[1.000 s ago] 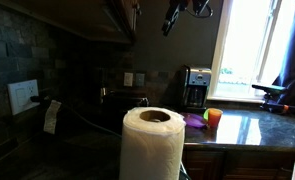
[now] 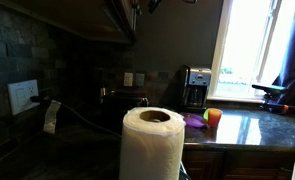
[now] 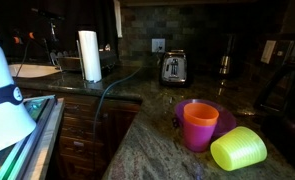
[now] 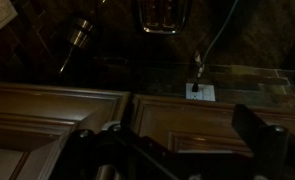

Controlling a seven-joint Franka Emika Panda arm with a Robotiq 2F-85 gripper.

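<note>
My gripper is open in the wrist view, its dark fingers (image 4: 262, 138) wide apart with nothing between them. Beyond it are wooden cabinet doors, and it is well away from the counter items. Only a dark part of the arm shows at the top edge of exterior view 1; the fingertips there are hard to make out. In exterior view 2 an orange-and-pink cup (image 3: 199, 128) stands upright in front of a purple bowl (image 3: 225, 118). A yellow-green cup (image 3: 239, 149) leans or lies to its right.
A paper towel roll (image 2: 152, 150) stands close to the first camera. The toaster (image 3: 174, 68) sits against the back wall, and a coffee maker (image 2: 195, 88) stands near the window. Upper cabinets (image 4: 47, 115) are close to the gripper. Counter (image 2: 252, 130) right of the cups is clear.
In exterior view 1 the dark gripper end has moved up and to the left, mostly out of the frame. The counter objects have stayed put.
</note>
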